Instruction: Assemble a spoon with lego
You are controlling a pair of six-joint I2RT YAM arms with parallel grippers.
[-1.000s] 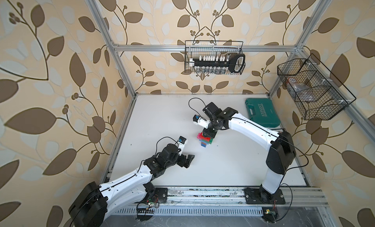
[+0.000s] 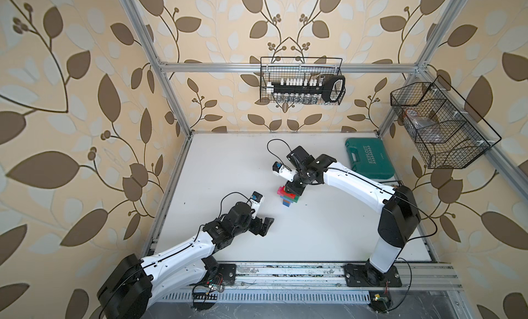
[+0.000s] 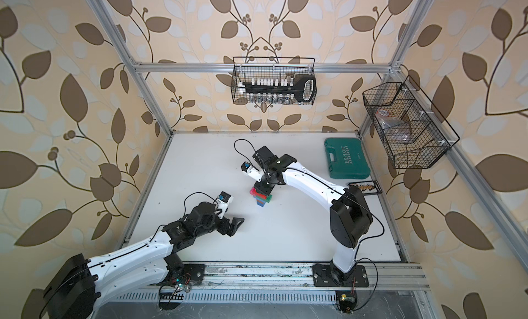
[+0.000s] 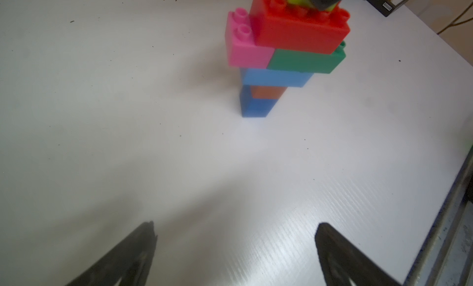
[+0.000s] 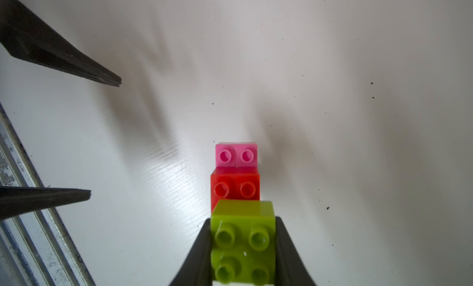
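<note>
A tower of lego stands upright on the white table. In the left wrist view, its blue brick (image 4: pixel 257 107) and orange brick (image 4: pixel 268 92) are at the bottom, then a light blue one (image 4: pixel 277 77). Pink (image 4: pixel 250 52) and green (image 4: pixel 306 60) bricks sit side by side above, under a red brick (image 4: pixel 300 32). My right gripper is shut on a lime brick (image 5: pixel 243 236) over the red brick's studs; whether it is fully seated I cannot tell. My left gripper stands open at the near left, apart from the tower, nothing between its fingers.
A green case (image 2: pixel 369 158) lies at the table's back right, with a small black tray (image 3: pixel 365 187) of parts beside it. Wire baskets (image 2: pixel 301 82) hang at the back and right. The table's left half and its front centre are clear.
The right arm has shifted very slightly, its gripper staying over the tower. The left arm and the tower stay where they were.
</note>
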